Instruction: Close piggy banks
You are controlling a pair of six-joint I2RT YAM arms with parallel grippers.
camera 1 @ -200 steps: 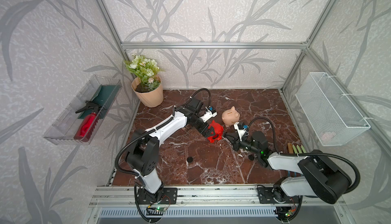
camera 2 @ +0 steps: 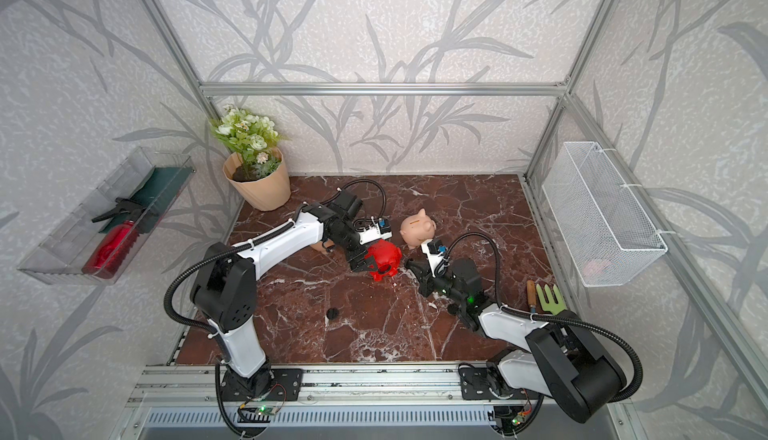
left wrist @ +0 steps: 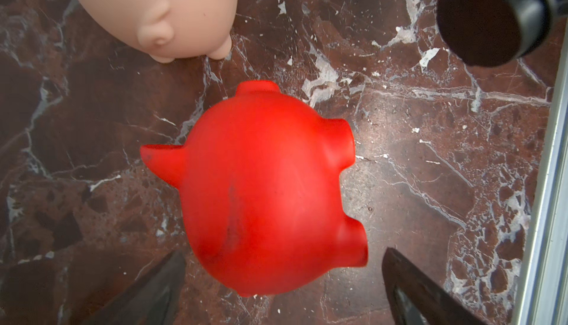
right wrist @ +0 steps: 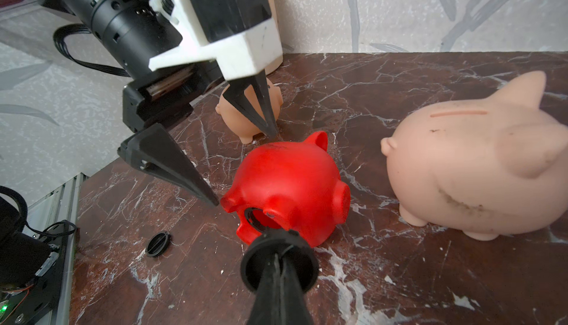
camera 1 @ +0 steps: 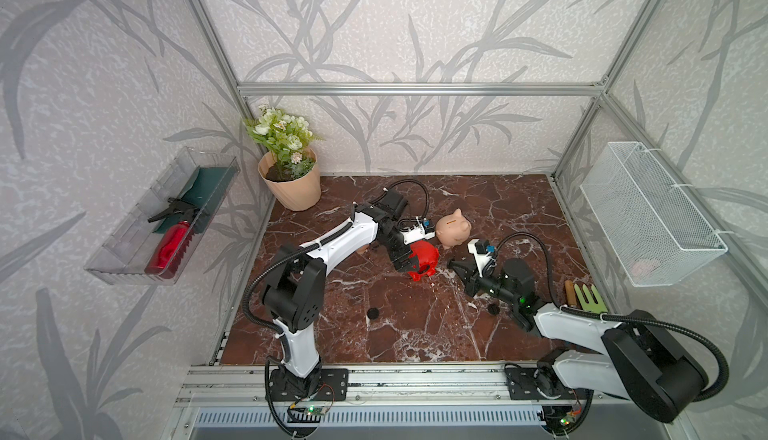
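Observation:
The red piggy bank (left wrist: 260,189) lies on its side, with its feet toward the right in the left wrist view. A dark belly opening (right wrist: 260,218) shows in the right wrist view. My left gripper stands open over the red bank, one finger (left wrist: 151,292) to either side, with no firm contact visible. Just in front of the belly, my right gripper is shut on a round black plug (right wrist: 251,266), apart from the bank. Behind it stands a larger pink piggy bank (right wrist: 473,171), upright; another pink one (right wrist: 242,118) is partly hidden behind my left gripper.
Two black plugs lie loose on the table: one plug (camera 1: 373,312) at the front left, another (camera 1: 493,309) beneath my right arm. A potted plant (camera 1: 294,187) stands at the back left. A green fork (camera 1: 589,299) lies at the right edge. The front middle is mostly clear.
My left gripper has moved to the right, farther over the red bank. The right gripper has drawn slightly to the right with the plug. The red bank is nearly where it was.

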